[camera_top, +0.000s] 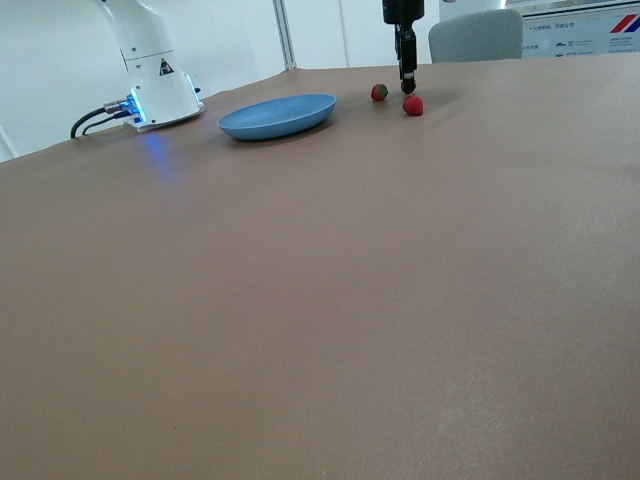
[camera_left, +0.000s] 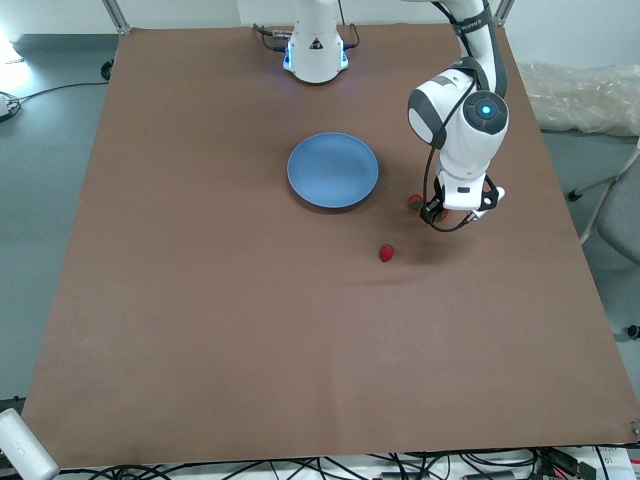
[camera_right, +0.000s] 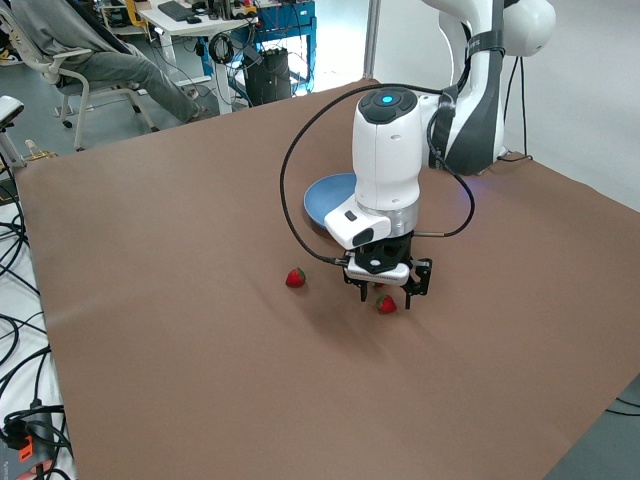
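A blue plate (camera_left: 332, 169) (camera_top: 277, 116) lies on the brown table (camera_left: 320, 340). My gripper (camera_right: 386, 292) hangs low over the strawberries, right of the plate in the left view. A strawberry (camera_left: 386, 253) (camera_right: 295, 278) lies apart from the gripper, a second strawberry (camera_left: 414, 201) (camera_top: 379, 92) is close beside it, and a third (camera_right: 386, 304) is at its fingers, partly hidden in the left view. In the right view the two fingers stand apart; nothing shows held between them.
My white base (camera_left: 316, 55) with cables stands beyond the plate. The near part of the table is bare. Cables (camera_right: 20, 330) run along one edge.
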